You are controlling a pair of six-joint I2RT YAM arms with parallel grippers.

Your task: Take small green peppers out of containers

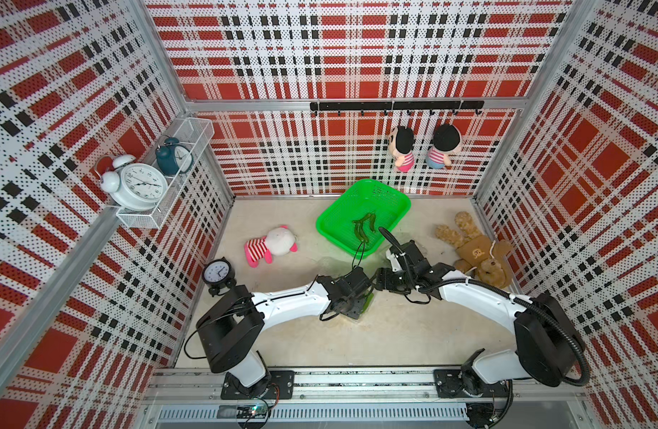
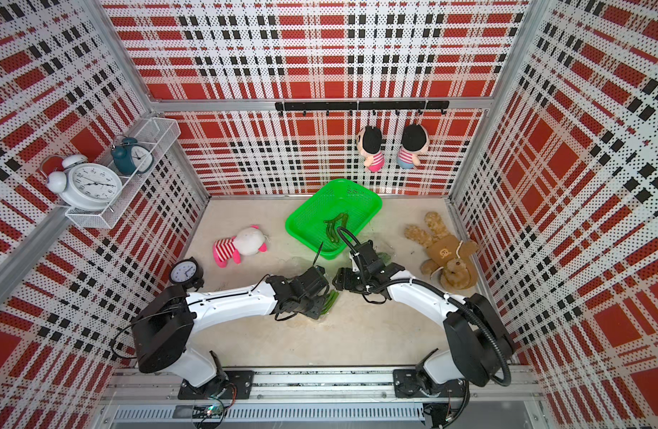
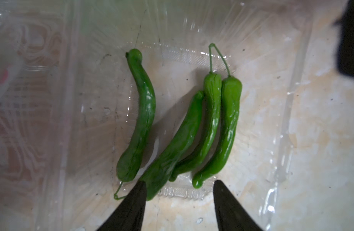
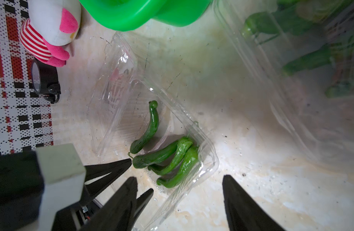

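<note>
Several small green peppers (image 3: 182,142) lie in an open clear plastic container (image 3: 282,154) in the left wrist view. My left gripper hovers over its near end, open, with one fingertip overlapping a pepper's lower end in the view; nothing is held. The right wrist view shows the same container (image 4: 207,150) and the left gripper's parted fingers (image 4: 113,169) beside it. My right gripper is open and empty, to the right of that container. More peppers (image 4: 307,59) show through a second clear container (image 4: 257,73). Further peppers (image 1: 362,230) rest in the green basket (image 1: 330,223).
A striped plush toy (image 1: 270,244) and a black clock (image 1: 218,273) are on the left; a brown teddy bear (image 1: 479,250) is on the right. Both grippers are close together mid-table. The front of the table (image 1: 393,343) is clear.
</note>
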